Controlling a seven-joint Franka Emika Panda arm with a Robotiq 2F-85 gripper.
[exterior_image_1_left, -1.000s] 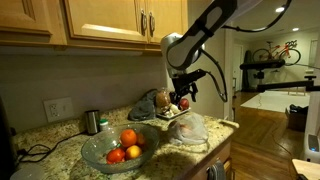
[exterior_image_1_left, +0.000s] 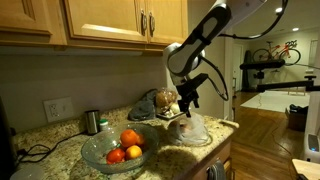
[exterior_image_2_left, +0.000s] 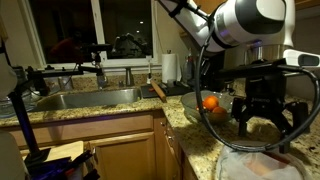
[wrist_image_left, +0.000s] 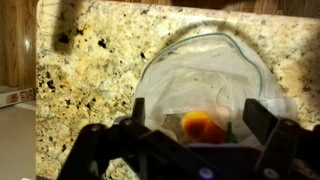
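Below my gripper lies a pale, see-through bag (wrist_image_left: 190, 75) with an orange-yellow fruit (wrist_image_left: 203, 127) showing inside it. The two dark fingers stand wide apart, one on each side of the fruit in the wrist view, so the gripper is open. From the side, the gripper (exterior_image_1_left: 190, 104) hangs just over the bag (exterior_image_1_left: 187, 130) on the granite counter. In the second exterior view the bag (exterior_image_2_left: 262, 165) sits low at the right, under the fingers. Whether the fingertips touch the bag, I cannot tell.
A clear glass bowl (exterior_image_1_left: 119, 152) holding several red and orange fruits stands on the counter nearer the wall. Behind the bag is a tray (exterior_image_1_left: 165, 111) with items, and behind the bowl of fruit is a metal canister (exterior_image_1_left: 92, 122). The counter's front edge runs close beside the bag.
My gripper has come down from higher up, step by step, to just above the bag. The bowl and the bag stay where they were.
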